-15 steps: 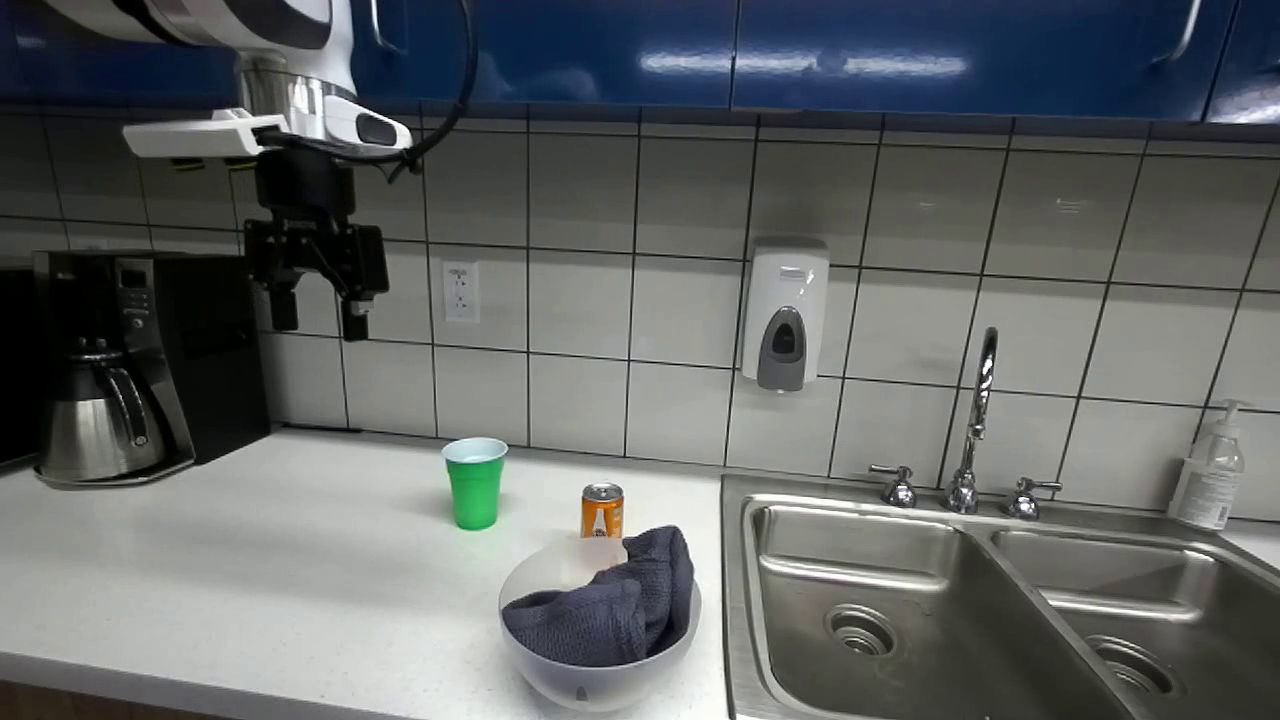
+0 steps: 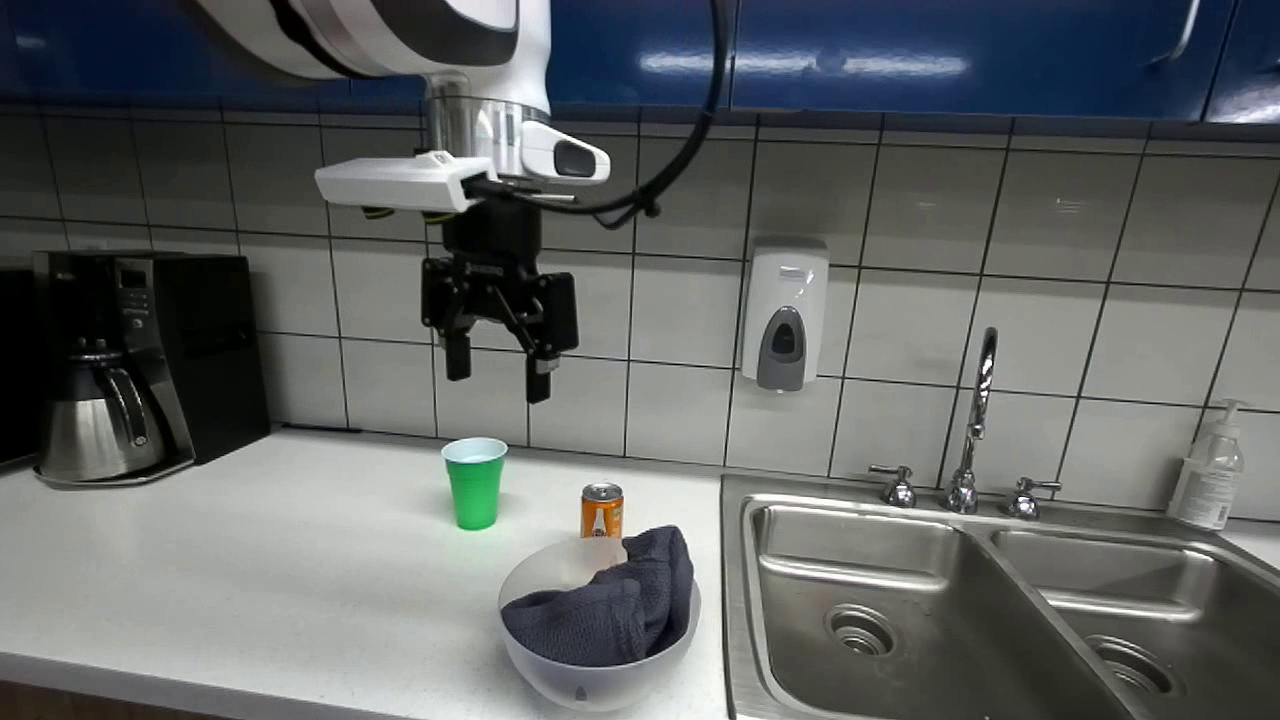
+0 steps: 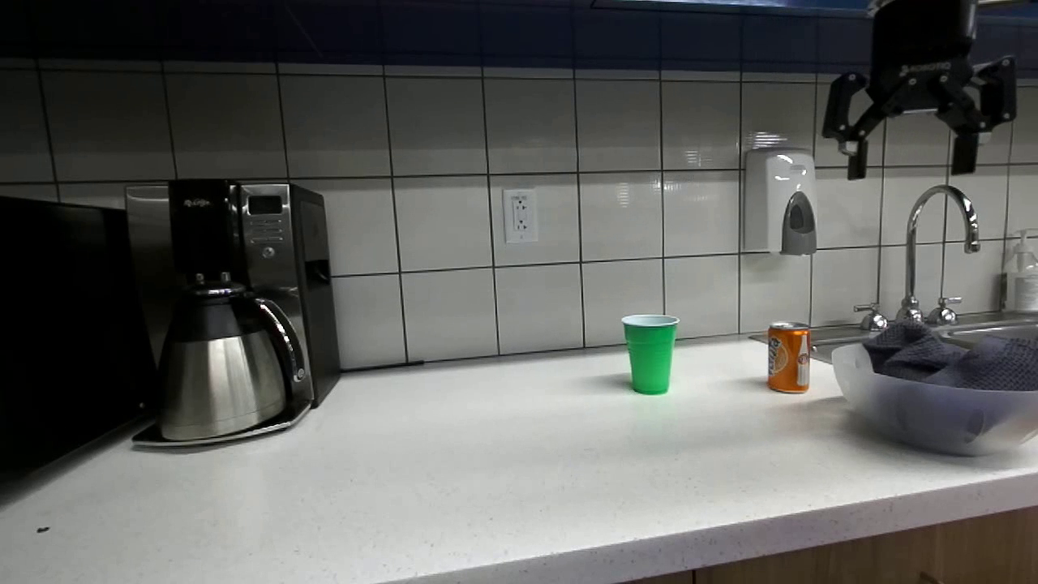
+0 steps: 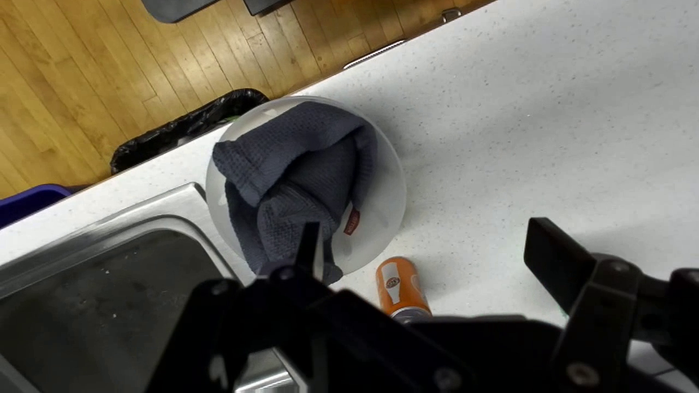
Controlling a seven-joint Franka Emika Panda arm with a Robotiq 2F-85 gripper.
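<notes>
My gripper (image 2: 497, 382) hangs open high above the counter, its fingers apart and nothing between them. Below it a translucent white bowl (image 2: 600, 686) stands near the counter's front edge, beside the sink. A crumpled dark grey towel (image 4: 314, 164) lies in the bowl and leans over part of its rim; a small red tag shows in the wrist view. Just behind the bowl an orange soda can (image 3: 789, 358) stands upright. To the left of the can is an upright green cup (image 3: 651, 355), almost wholly hidden by a finger in the wrist view.
A double steel sink (image 2: 734, 600) with a faucet (image 2: 978, 420) adjoins the bowl's right side. On the far left stands a coffee maker (image 3: 311, 292) with its steel carafe (image 3: 224, 375). A soap dispenser (image 2: 786, 314) is fixed to the tiled wall. The counter's left and middle are otherwise clear.
My arm has moved to the right and closer to the bowl in exterior view 1, the gripper still open. Cup, can, bowl and towel have stayed in place.
</notes>
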